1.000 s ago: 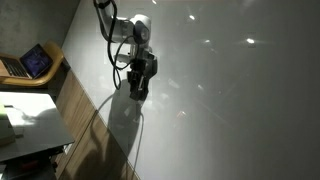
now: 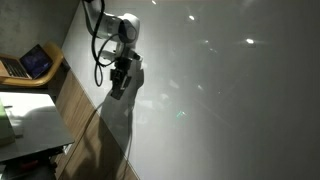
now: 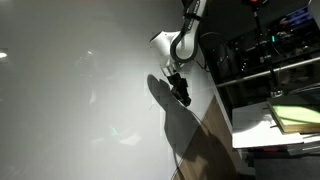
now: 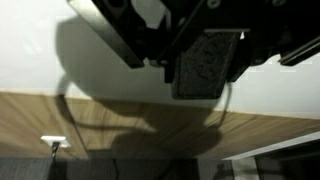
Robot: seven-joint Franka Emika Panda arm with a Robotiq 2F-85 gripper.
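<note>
A dark, block-like object with a rough, speckled face [image 4: 203, 65] is held between the fingers of my gripper [image 2: 119, 84], which is shut on it. In exterior view 2 the gripper [image 3: 181, 92] is in front of a large glossy white surface [image 3: 90, 80], near its wooden border. Small green marks [image 2: 181, 113] show on that surface, apart from the gripper; they also appear as faint green marks [image 3: 113, 131] in the other exterior view. Whether the dark object touches the white surface cannot be told. The arm's shadow falls across it.
A brown wooden strip [image 2: 78, 112] borders the white surface. Beyond it are a white table [image 2: 40, 122] and a laptop [image 2: 14, 68]. In the wrist view a white socket with a cable [image 4: 54, 141] is on the wood. Most of the white surface is clear.
In exterior view 1 my gripper has shifted left, towards the wooden strip, with its shadow following. The green marks look unchanged.
</note>
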